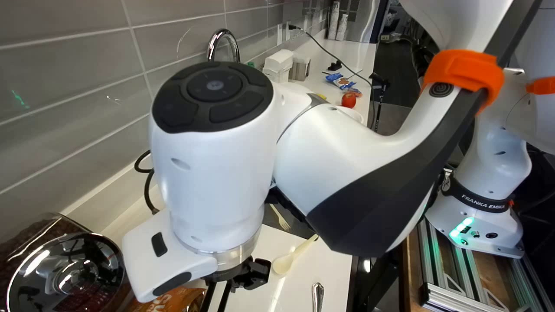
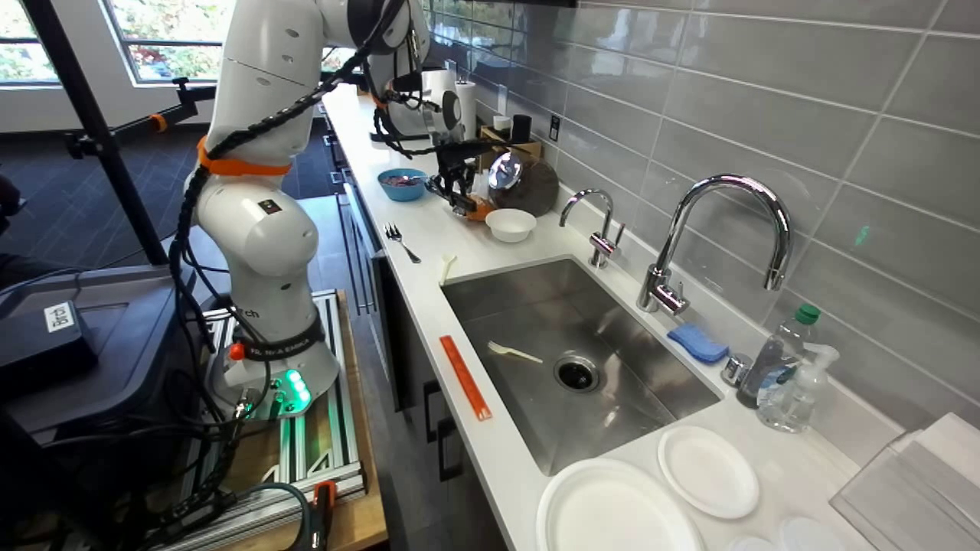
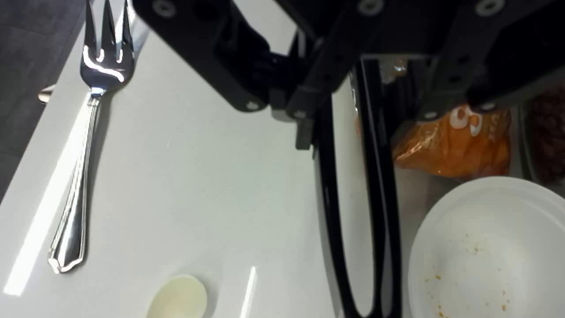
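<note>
My gripper is shut on a long black utensil (image 3: 389, 217), two slim bars that meet in a rounded end, like tongs. In the wrist view it reaches over the white counter to the bottom edge. Exterior view 1 shows the dark bars (image 1: 224, 297) below my gripper, but the rest of them is out of frame. A white bowl (image 3: 490, 259) is just right of the bars in the wrist view. Behind them sits an orange snack bag (image 3: 450, 145). A silver fork (image 3: 79, 180) lies to the left.
A blue bowl (image 2: 401, 190) stands near my gripper. Close behind it is a shiny lid (image 2: 505, 171). A pale plastic spoon (image 1: 283, 264) lies near the sink (image 2: 514, 303). Bare counter (image 3: 212, 175) separates the fork from the black utensil.
</note>
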